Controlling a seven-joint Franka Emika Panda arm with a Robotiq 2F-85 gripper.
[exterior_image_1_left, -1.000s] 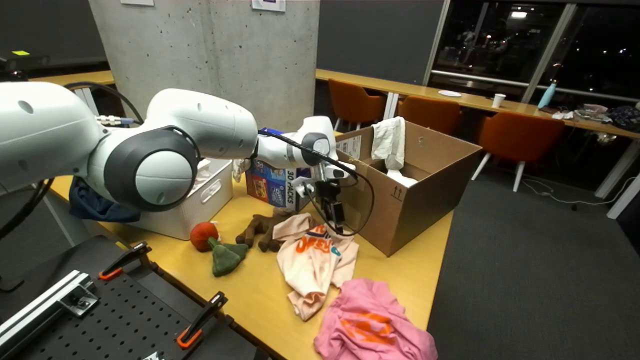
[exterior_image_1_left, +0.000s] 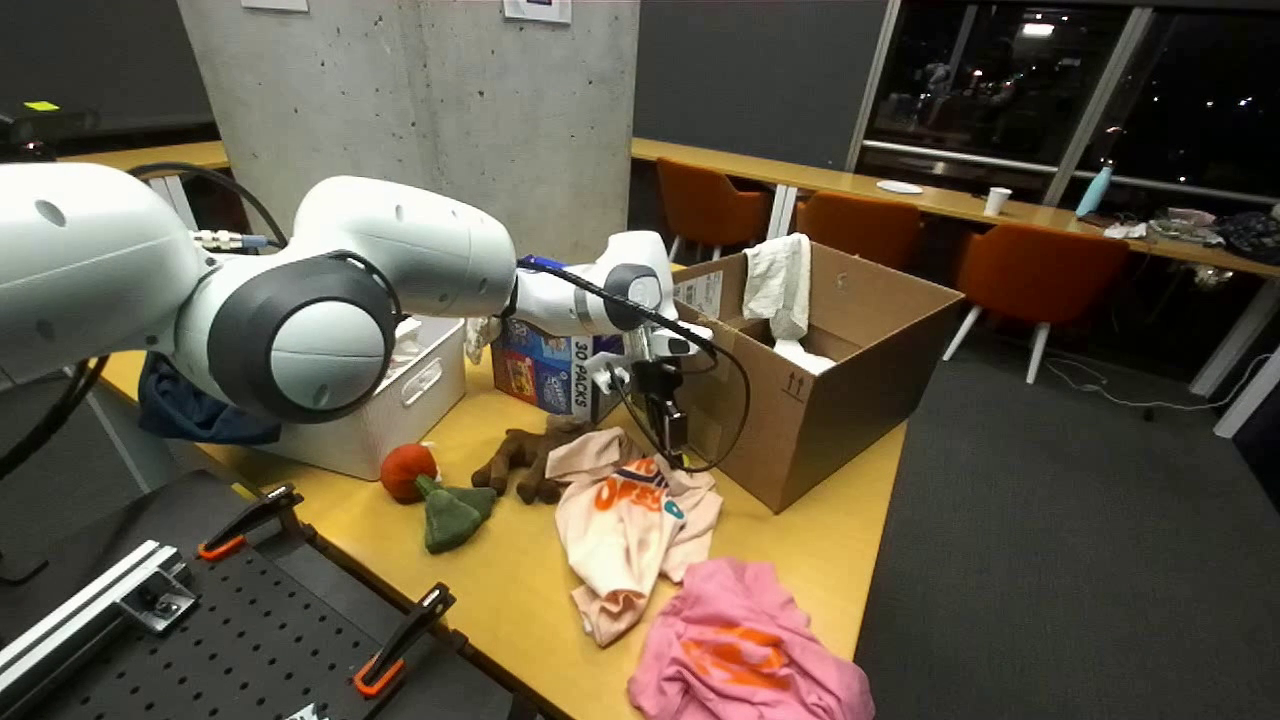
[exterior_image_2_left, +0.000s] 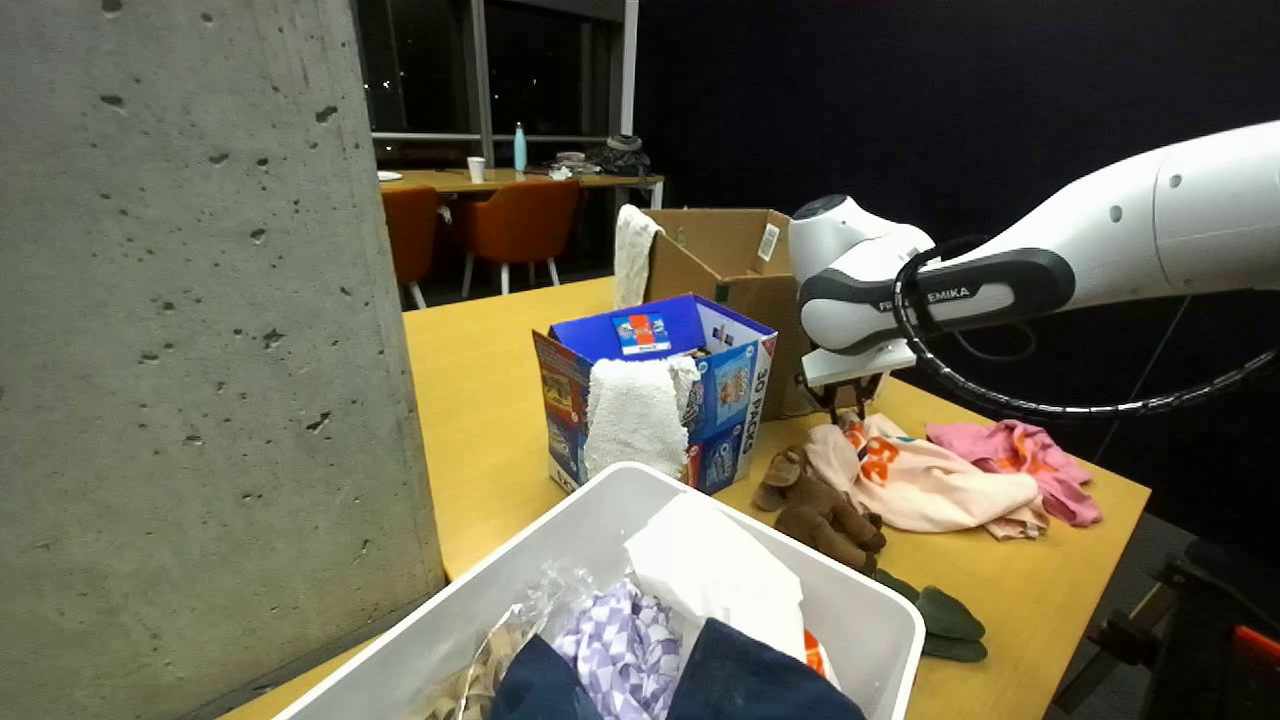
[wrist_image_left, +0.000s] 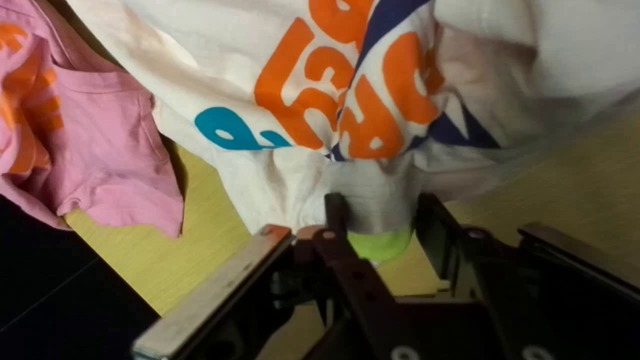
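Note:
A pale peach shirt (exterior_image_1_left: 630, 510) with an orange, navy and blue print lies crumpled on the table, left of a cardboard box. My gripper points down at the shirt's far edge, close against the box. In the wrist view its dark fingers stand apart, part open. Bunched pale fabric and a bit of lime green show between and beyond them; whether both fingers touch the cloth is hard to tell. Nearer the table's front corner lies a pink shirt (exterior_image_1_left: 750, 648) with orange print, apart from the gripper.
The open cardboard box (exterior_image_1_left: 840, 426) has a white cloth (exterior_image_1_left: 777, 282) over its rim. A snack box (exterior_image_2_left: 732, 414), a brown plush (exterior_image_2_left: 828, 516), a red and green plush (exterior_image_1_left: 456, 516) and a filled white bin (exterior_image_2_left: 894, 612) stand nearby.
The peach shirt's upper part has creased near the fingers, its print now more folded. Its lower edge has shifted slightly towards the pink shirt. The arm has barely moved.

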